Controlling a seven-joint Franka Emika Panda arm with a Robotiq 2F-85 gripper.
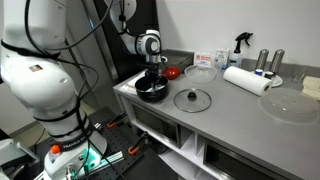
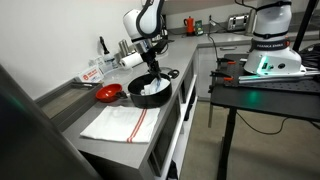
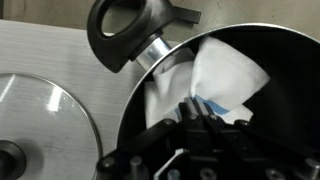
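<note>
A white cloth with a blue stripe (image 3: 225, 75) lies bunched inside a black pan (image 2: 136, 86), part of it at my fingertips. My gripper (image 2: 155, 73) points down into the pan's opening, shut on the cloth. In the wrist view the cloth gathers toward the gripper, and the dark fingers hide where it is pinched. From the front, the pan (image 1: 142, 92) stands near the counter's left end, with the gripper (image 1: 154, 73) over it.
A glass lid (image 1: 192, 100) lies to the right of the pan. Behind stand a red bowl (image 1: 171, 73), a clear container (image 1: 200, 74) and a paper roll (image 1: 246, 81). A striped towel (image 2: 117, 122) is spread beside the pan. The counter's middle is clear.
</note>
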